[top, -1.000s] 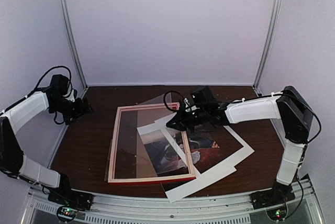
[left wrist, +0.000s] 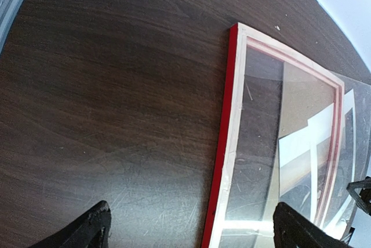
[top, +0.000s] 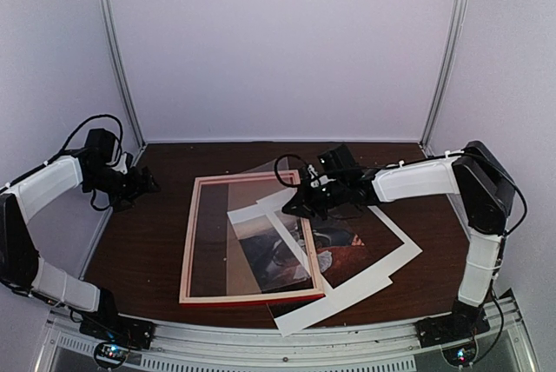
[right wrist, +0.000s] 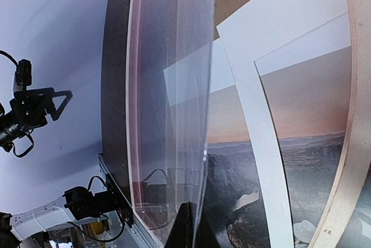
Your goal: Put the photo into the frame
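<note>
The wooden frame (top: 187,242), red-edged in the left wrist view, lies on the table with a clear sheet over it. My right gripper is shut on the clear sheet's edge, above the frame's right side. Photos with white borders (top: 356,289) lie beneath the frame's right side and stick out to the right; a landscape photo (right wrist: 301,103) shows up close. My left gripper (top: 143,185) hovers open left of the frame, nothing between its fingers.
Bare dark table (left wrist: 104,97) is free left of the frame. Walls stand at the back and both sides; a metal rail runs along the front edge.
Over the last second my left gripper moved slightly right, and my right gripper shifted slightly right with the clear sheet, whose edge left of the frame no longer shows.
</note>
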